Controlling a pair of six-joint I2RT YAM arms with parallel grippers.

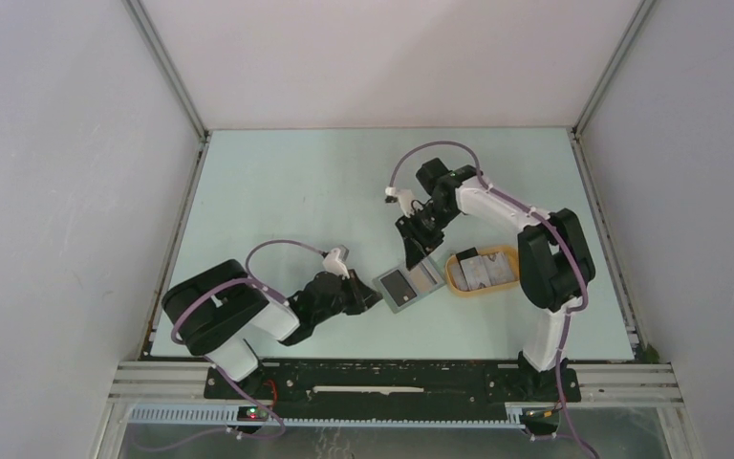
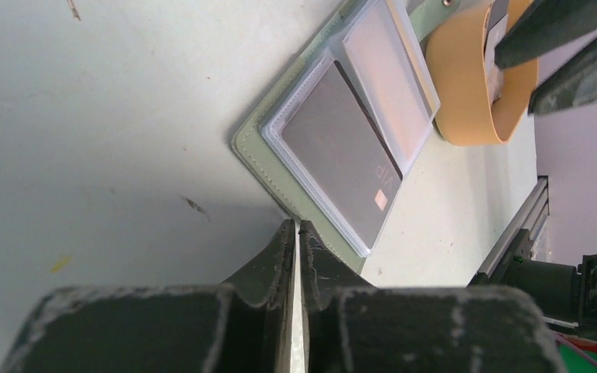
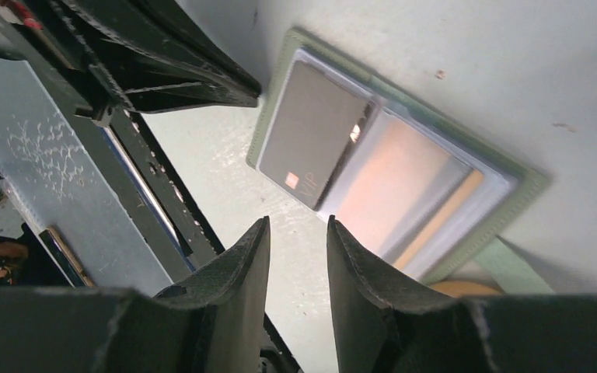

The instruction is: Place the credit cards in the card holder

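Observation:
The grey-green card holder (image 1: 397, 303) lies open on the table. A dark grey card (image 2: 342, 148) with a small pale square sits in one of its clear pockets; the neighbouring clear pocket (image 3: 396, 183) looks pinkish with a tan strip. At the holder's near-left edge, my left gripper is shut with its fingertips just by the rim, not gripping it. Above the holder hangs my right gripper, its fingers parted and nothing between them. More cards (image 1: 483, 271) lie in the tan oval box (image 1: 488, 291) to the right.
The white table (image 1: 277, 182) is clear at the back and left. The box stands close to the holder's right end, below the right arm (image 1: 497, 206). A dark rail runs along the table's front edge.

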